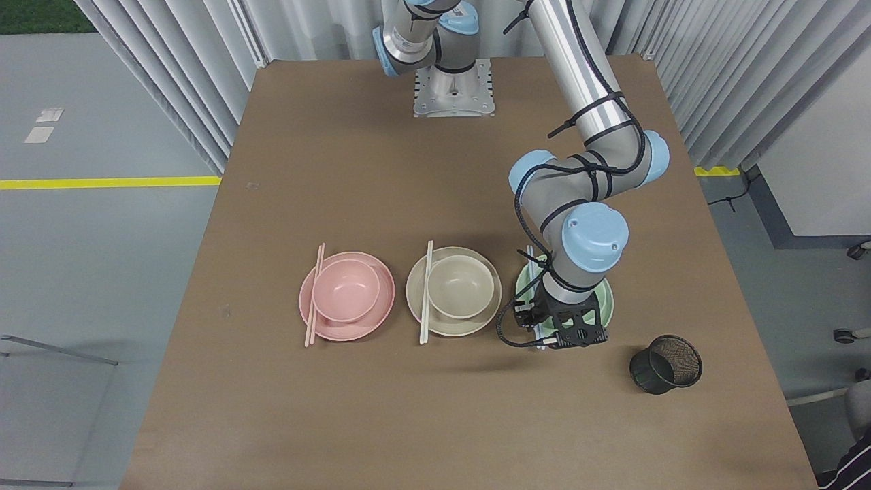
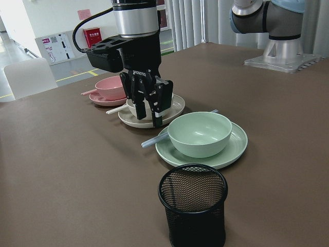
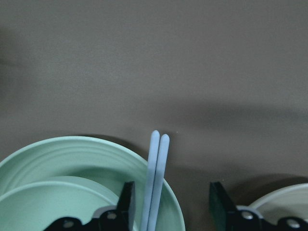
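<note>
My gripper is open above the green place setting, its two fingers either side of a pair of light blue chopsticks (image 3: 153, 180) that rest on the green plate (image 3: 106, 159) beside the green bowl (image 2: 200, 139). In the left view the gripper (image 2: 147, 113) hangs near the green bowl's far side, above the chopsticks, with nothing visibly held. In the front view my wrist covers much of that setting.
A cream plate (image 1: 457, 327) with bowl and chopsticks and a pink plate (image 1: 367, 322) with bowl and chopsticks stand to the left. A black mesh cup (image 1: 665, 367) stands right of the green setting. The near table is clear.
</note>
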